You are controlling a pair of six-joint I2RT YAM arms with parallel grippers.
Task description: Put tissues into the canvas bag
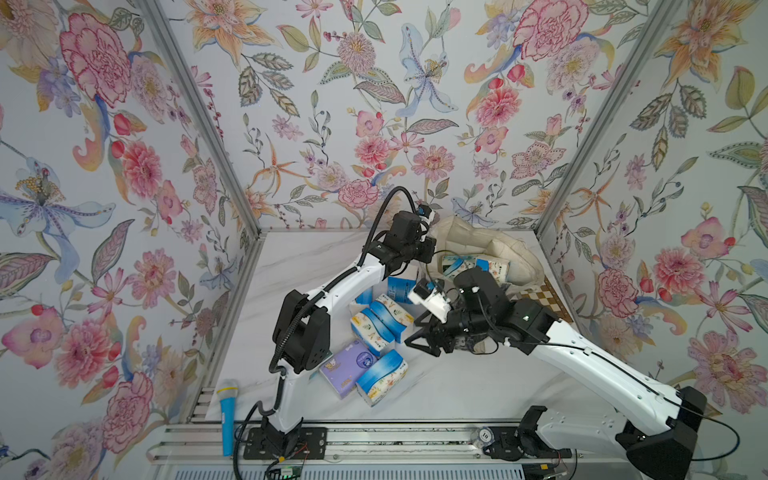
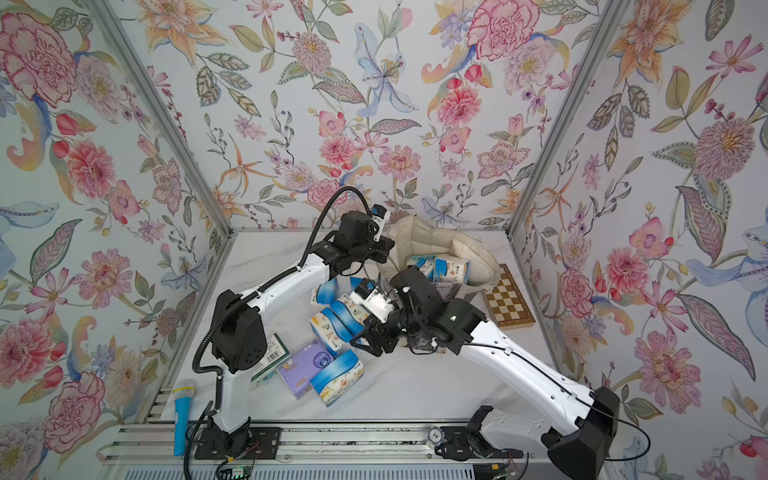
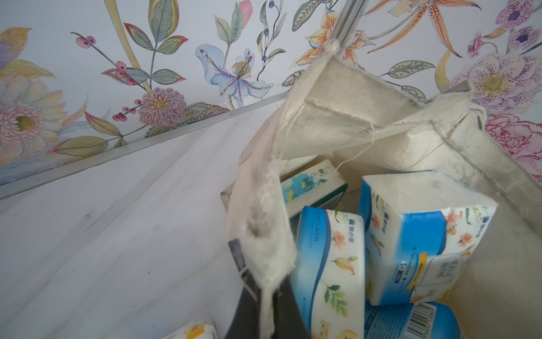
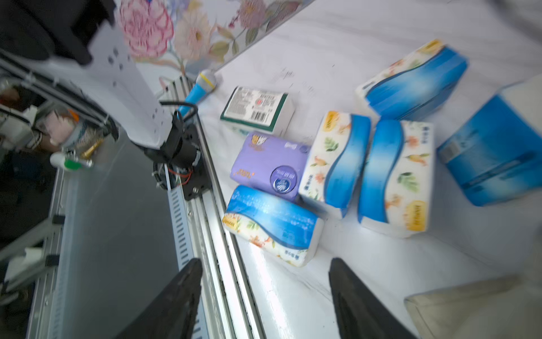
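Note:
The cream canvas bag [image 1: 520, 252] stands at the back right with several tissue packs [image 3: 429, 243] inside. My left gripper is shut at the bag's near rim, where whitish material crosses its fingers; whether it pinches that is unclear. My right gripper is open with nothing between its fingers, above the front middle, facing blue floral tissue packs [image 4: 395, 175] on the table. A purple pack [image 4: 265, 163], another floral pack [image 4: 271, 226] and a green-edged white pack [image 4: 257, 110] lie among them.
A checkered board [image 2: 508, 300] lies right of the bag. A blue microphone [image 1: 228, 416] lies at the front left edge. The table's back left is clear; both arms reach across the middle.

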